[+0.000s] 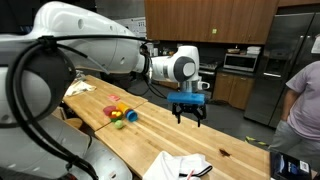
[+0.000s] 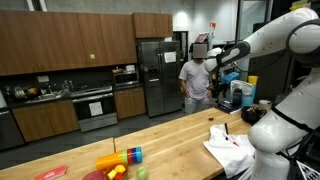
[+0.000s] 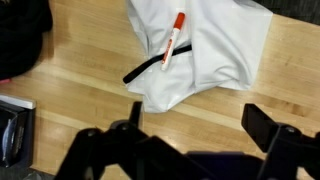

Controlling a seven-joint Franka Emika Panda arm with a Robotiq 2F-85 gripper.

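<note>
Below my arm, a white cloth lies crumpled on the wooden table. On top of it rest a red-and-white marker and a black strip-like object, close together but separate things. My gripper stands open, its dark fingers wide apart at the lower edge of the wrist view, with nothing between them. In exterior view 1 the gripper hangs well above the tabletop, beyond the cloth.
At the table's other end are a multicoloured cylinder and several colourful toy-like items. A black device sits near the table edge. A person stands behind the table. Bare wood fills the middle.
</note>
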